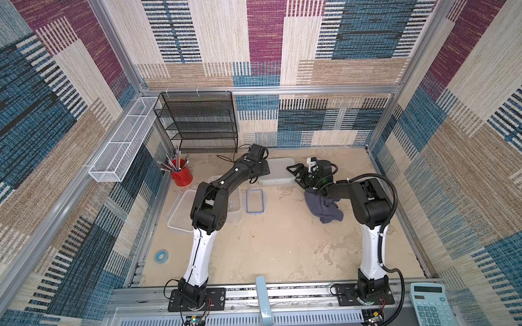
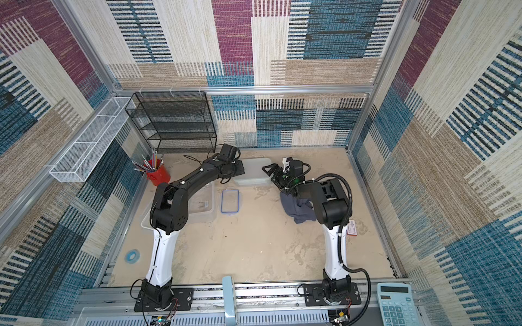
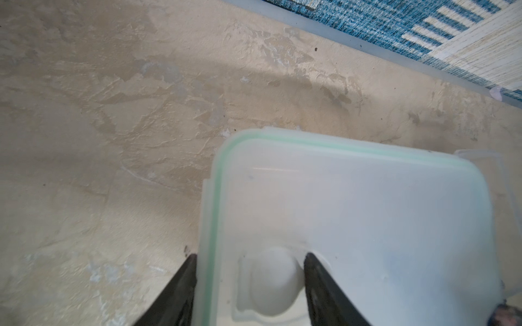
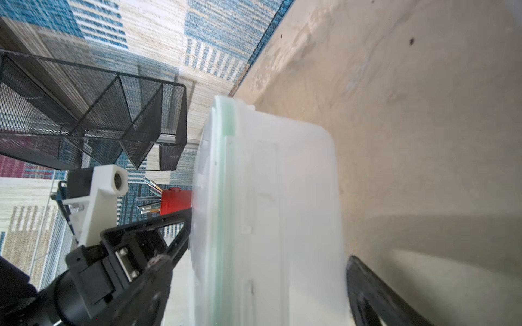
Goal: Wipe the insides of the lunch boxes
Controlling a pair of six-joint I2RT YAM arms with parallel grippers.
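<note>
A translucent lunch box (image 1: 278,169), a pale green band along its edge, is at the back centre between my grippers; in the left wrist view its surface (image 3: 369,206) fills the lower right. My left gripper reaches over its left end, fingers apart at the edge. My right gripper is at the opposite end, fingers on either side of the box; whether either grips is unclear. A dark grey cloth (image 1: 322,208) lies crumpled below my right gripper. Other clear containers (image 1: 182,217) sit at left, partly hidden by my left arm, beside a blue-rimmed piece (image 1: 255,209).
A black mesh rack (image 1: 195,125) stands at the back left, near a red pen cup (image 1: 181,176). A roll of blue tape (image 1: 161,256) lies at front left. The front middle of the table is clear.
</note>
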